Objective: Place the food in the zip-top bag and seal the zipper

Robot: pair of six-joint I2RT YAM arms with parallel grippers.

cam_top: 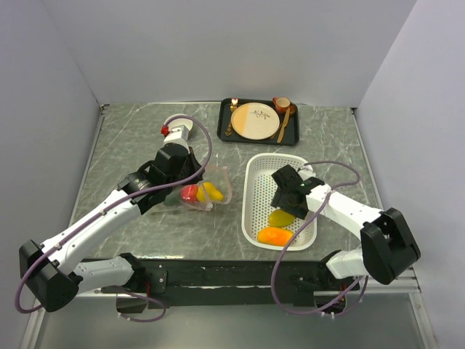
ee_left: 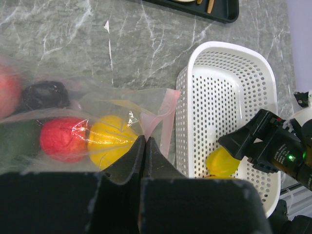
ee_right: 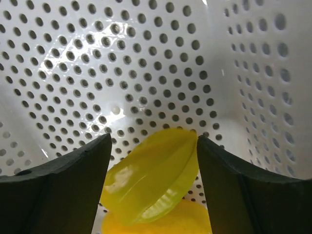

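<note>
The clear zip bag (ee_left: pixel 102 102) lies on the counter, holding a red food (ee_left: pixel 63 138), a yellow food (ee_left: pixel 111 140) and dark items. My left gripper is shut at the bag's pink zipper edge; whether film is between its fingers is unclear. My right gripper is part open over a yellow-green food (ee_right: pixel 148 173) in the white perforated basket (cam_top: pixel 251 182), its fingers on either side of it. An orange food (cam_top: pixel 275 235) lies beside that in the basket.
A black tray (cam_top: pixel 225 131) with plate, cup and cutlery sits at the back. A small white bowl (cam_top: pixel 174 118) is behind my left arm. The counter's left part is clear.
</note>
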